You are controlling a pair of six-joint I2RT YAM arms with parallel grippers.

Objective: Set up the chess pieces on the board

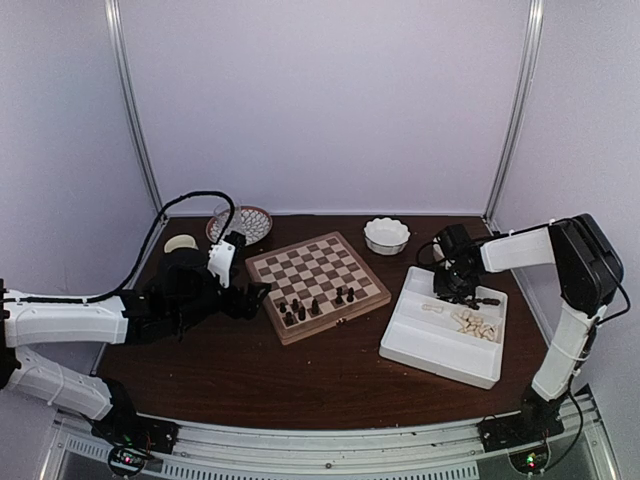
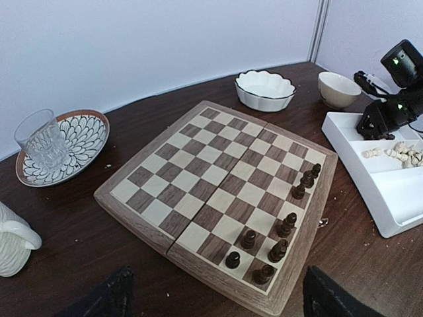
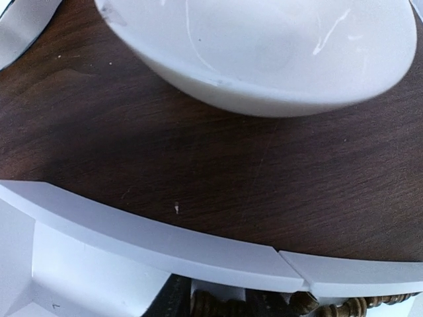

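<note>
The wooden chessboard (image 1: 305, 265) carries several dark pieces along its near and right side, such as a dark pawn (image 2: 232, 260). My left gripper is left of the board, its fingers apart with nothing between them. My right gripper (image 1: 454, 294) is down in the back compartment of the white tray (image 1: 430, 365), among dark pieces (image 3: 353, 307). In the right wrist view its fingertips sit at the bottom edge around a dark piece; whether they grip it is unclear. Light pieces (image 1: 475, 325) lie in the tray's middle compartment.
A scalloped bowl (image 1: 386, 236) stands at the back, and a white bowl (image 3: 258, 53) is just behind the tray. A patterned plate (image 2: 86, 139) with a glass (image 2: 43, 142) and a cream mug (image 2: 16, 241) are at the left. The table's front is clear.
</note>
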